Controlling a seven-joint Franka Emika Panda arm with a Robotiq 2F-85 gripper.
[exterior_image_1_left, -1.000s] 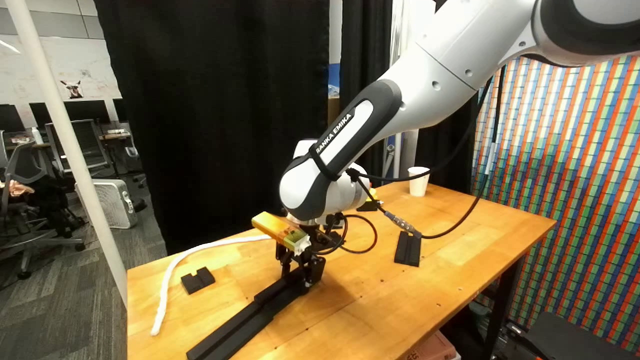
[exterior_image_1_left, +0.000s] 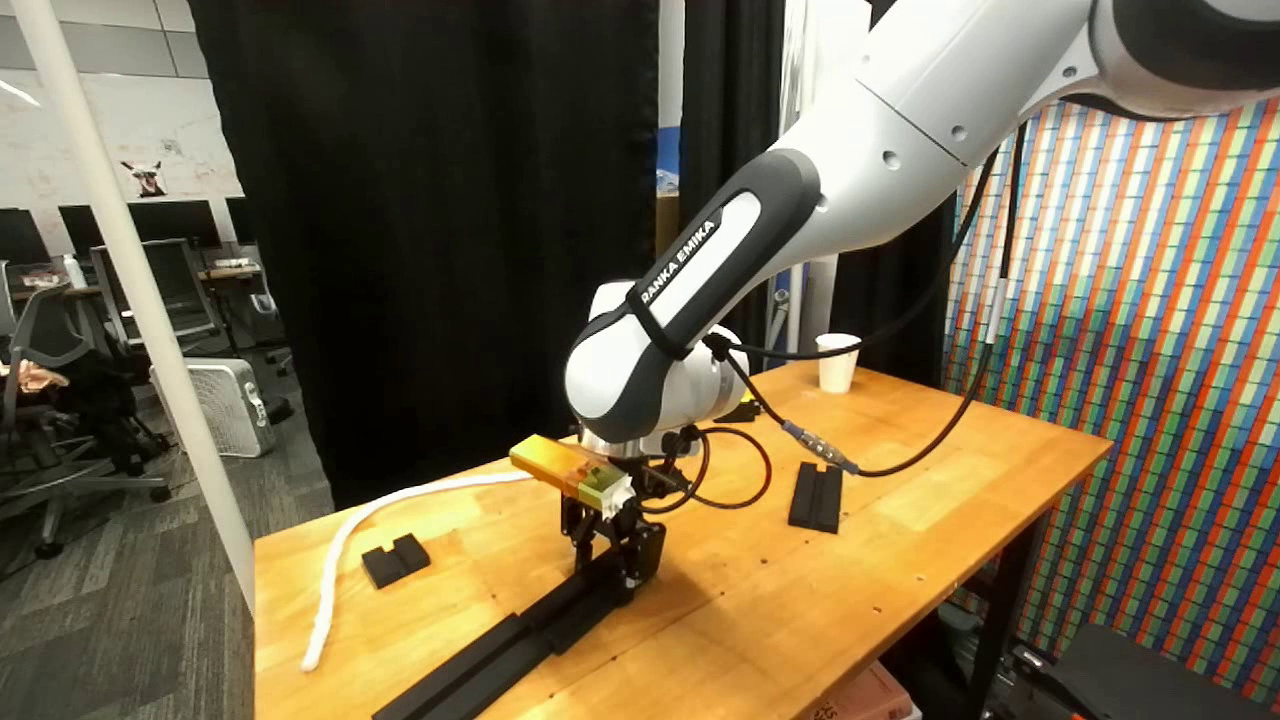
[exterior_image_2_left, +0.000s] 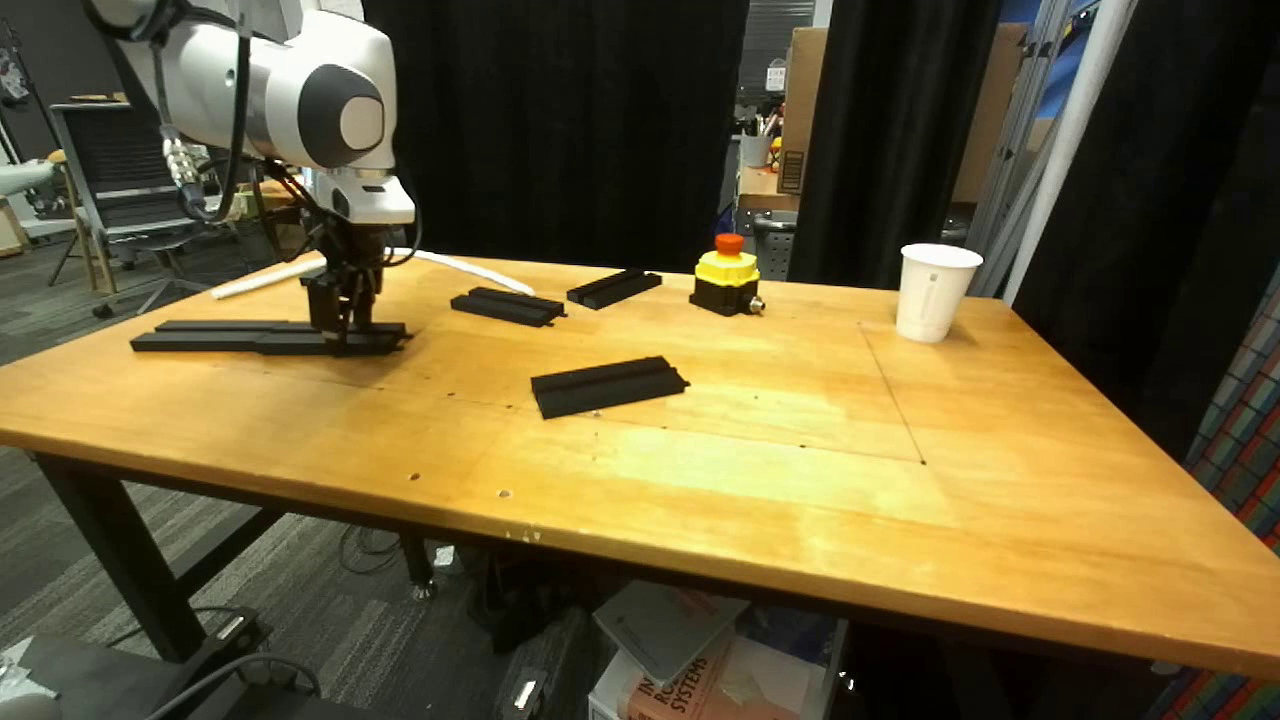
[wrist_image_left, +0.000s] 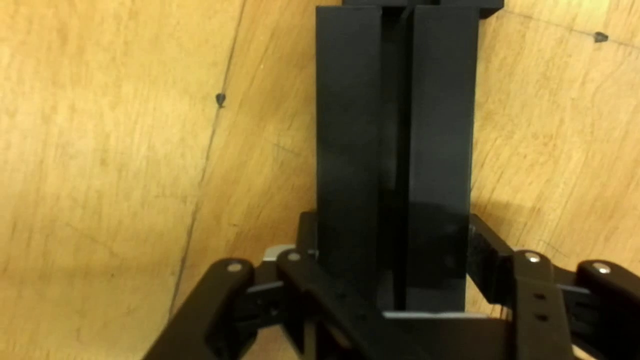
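My gripper is shut on a black grooved track piece (wrist_image_left: 441, 138), one finger against each long side. That piece lies low over the table, end to end with another black track piece (exterior_image_1_left: 450, 674). In the wrist view, the far piece (wrist_image_left: 462, 2) shows only as a strip at the top edge, set slightly to the right of the held one. Whether the ends are fully joined cannot be told. From the second exterior view, the gripper (exterior_image_2_left: 342, 342) stands over the right part of this black line, and the far piece (exterior_image_2_left: 198, 338) extends left.
Loose black pieces lie apart: one grooved piece (exterior_image_2_left: 609, 388) mid-table, two behind it (exterior_image_2_left: 507, 306) (exterior_image_2_left: 613, 288), and a short notched block (exterior_image_1_left: 396, 559). A white tube (exterior_image_1_left: 330, 576), an emergency stop button (exterior_image_2_left: 726, 278) and a paper cup (exterior_image_2_left: 935, 292) also stand or lie about. The table's right side is clear except for the paper cup.
The gripper and held piece have moved slightly right and lower in exterior view 1. The held piece's near end now sits lower beside the other piece, which looks about unmoved.
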